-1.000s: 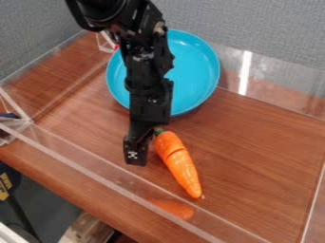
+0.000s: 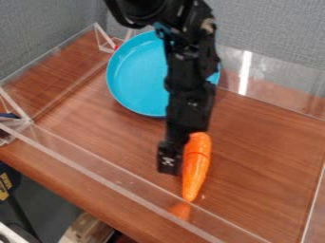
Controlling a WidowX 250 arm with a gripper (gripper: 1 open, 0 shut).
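An orange carrot point(image 2: 196, 166) lies upright in the frame on the wooden table, its tip toward the front. My black gripper point(image 2: 181, 155) is down at the carrot's top left, partly covering it; whether its fingers are apart or closed on the carrot is hard to see. A blue plate point(image 2: 132, 78) lies behind the arm at the back.
Clear acrylic walls point(image 2: 260, 89) edge the table at back and front. The right and left parts of the wooden surface point(image 2: 260, 161) are bare. Small items sit at the left edge.
My gripper has moved to the right, and the carrot has shifted and turned, now pointing more straight toward the front.
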